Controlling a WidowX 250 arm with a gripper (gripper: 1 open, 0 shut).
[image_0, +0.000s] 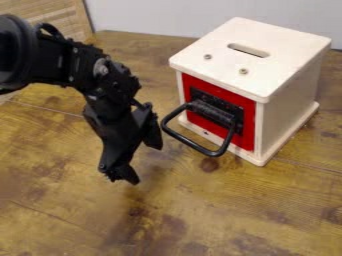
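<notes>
A black robot arm reaches in from the left, its gripper pointing down low over the wooden table, left of a white wooden box. The box has a red front with a black mechanism and a black loop handle sticking out toward the lower left. The gripper is apart from the handle's loop; its fingers are dark and hard to make out, with no object visible between them.
The wooden table is clear in the foreground and at right. A pale wall stands at the back, and a light wooden panel is at the upper left.
</notes>
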